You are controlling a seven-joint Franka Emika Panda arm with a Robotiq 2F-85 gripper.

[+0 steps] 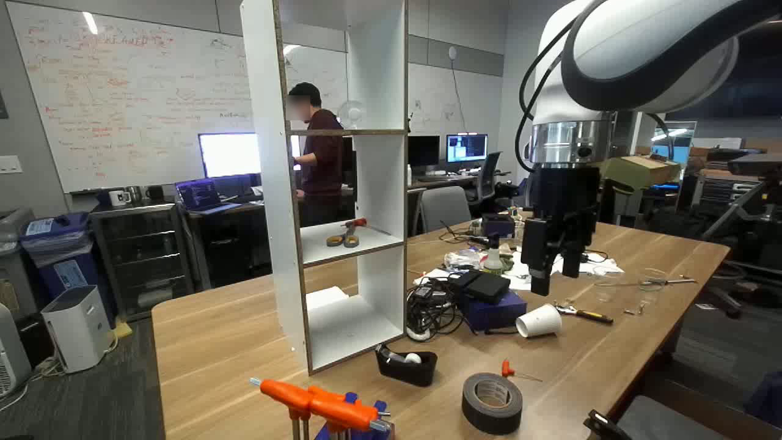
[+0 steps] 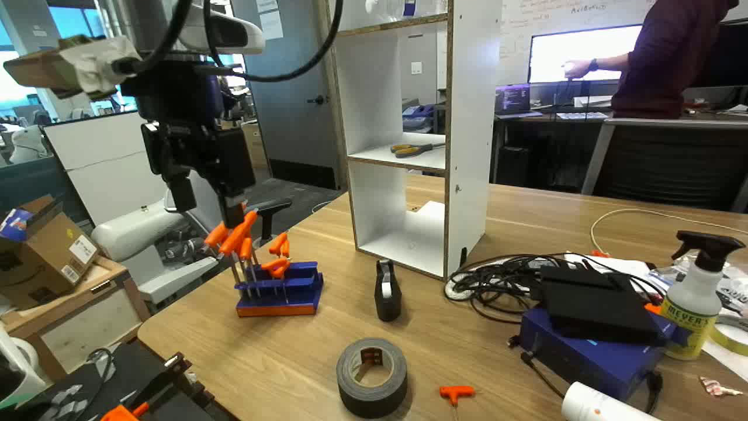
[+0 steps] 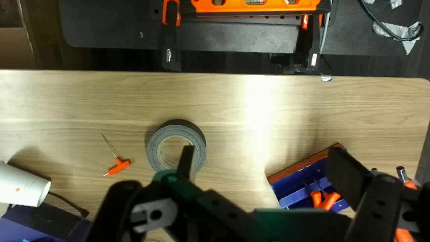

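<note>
My gripper (image 1: 558, 282) hangs high over the table with its fingers spread and nothing between them. In the wrist view the gripper looks down from above, one finger overlapping a roll of dark tape (image 3: 152, 151), the other in front of a blue hex-key stand (image 3: 294, 183). The tape roll (image 2: 350, 386) lies flat on the bare wood. Near it is a small orange T-handle key (image 2: 457, 392). Several orange-handled keys (image 2: 242, 231) stand in the blue holder (image 2: 315, 284). A black tape dispenser (image 2: 387, 309) rests between the holder and the shelf.
A tall white shelf (image 1: 289, 220) stands on the table, with scissors (image 2: 414, 149) on its middle level. Tangled cables (image 2: 491, 280), a blue box (image 2: 582, 351), a spray bottle (image 2: 691, 309) and a tipped white cup (image 1: 539, 321) crowd one side. Bare wood (image 3: 225, 105) surrounds the tape roll.
</note>
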